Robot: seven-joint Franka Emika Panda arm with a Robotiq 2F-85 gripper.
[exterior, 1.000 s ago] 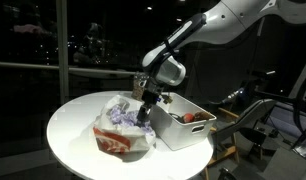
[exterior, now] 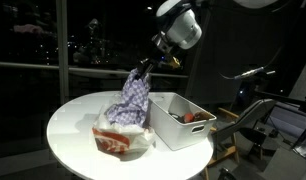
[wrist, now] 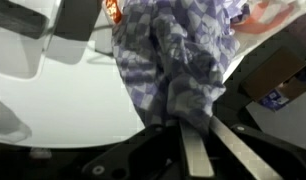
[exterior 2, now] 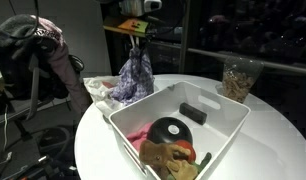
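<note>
A purple-and-white checked cloth (exterior: 135,98) hangs from my gripper (exterior: 140,72) above the round white table. The fingers are shut on its upper end, and its lower part reaches down to a white plastic bag (exterior: 115,138) with red print. In exterior view 2 the cloth (exterior 2: 136,76) droops below the gripper (exterior 2: 136,36) behind the white bin. From the wrist, the checked cloth (wrist: 171,60) fills the middle and runs in between the fingers, covering part of the bag below. Whether its lower end still rests inside the bag cannot be made out.
A white bin (exterior 2: 226,133) stands beside the bag, holding a black round thing (exterior 2: 171,132), a brown plush toy (exterior 2: 165,160) and other items. A clear container of brown pieces is near the table's far edge. The table (exterior: 68,125) is bare to the left of the bag.
The gripper has risen from down at the bag, drawing the cloth up with it. Earlier the cloth lay bunched over the bag; now it hangs stretched upward.
</note>
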